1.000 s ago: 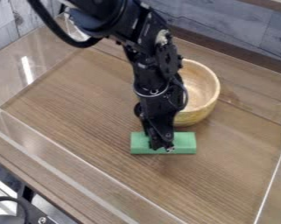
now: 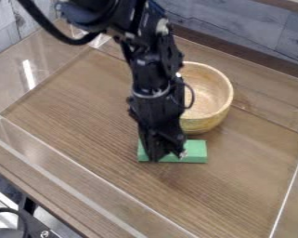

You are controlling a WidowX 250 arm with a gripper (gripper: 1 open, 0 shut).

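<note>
A black robot arm reaches down from the top left, its gripper [image 2: 155, 149] low over a flat green block [image 2: 191, 152] on the wooden table [image 2: 71, 139]. The fingertips are at the block's left part and partly cover it.
A round tan bowl [image 2: 207, 98] stands just behind the arm, to the right. A wall of grey boards runs along the back. The table's left and right parts are clear, and a dark cable lies at the bottom-left edge.
The gripper has shifted slightly and its fingers look differently angled over the block. Its fingers closed at the left part of the green block but missed it. The green block and the bowl are in nearly the same places.
</note>
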